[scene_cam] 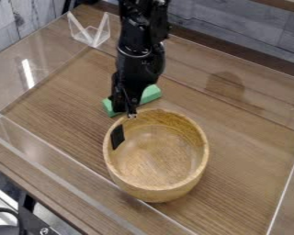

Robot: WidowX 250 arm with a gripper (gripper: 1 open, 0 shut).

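Note:
The black gripper (122, 104) reaches down from the top centre over the back left rim of a round tan bowl (160, 161). Its fingers point down, and the gap between them is too small and dark to make out clearly; it looks shut. Just behind the bowl, partly hidden by the gripper, lies a green object (144, 95) on the wooden table. A small black piece (117, 135) shows at the bowl's left inner side.
The wooden table (242, 138) is clear to the right and left. A clear plastic item (89, 29) stands at the back left. A black cable lies at the bottom left corner.

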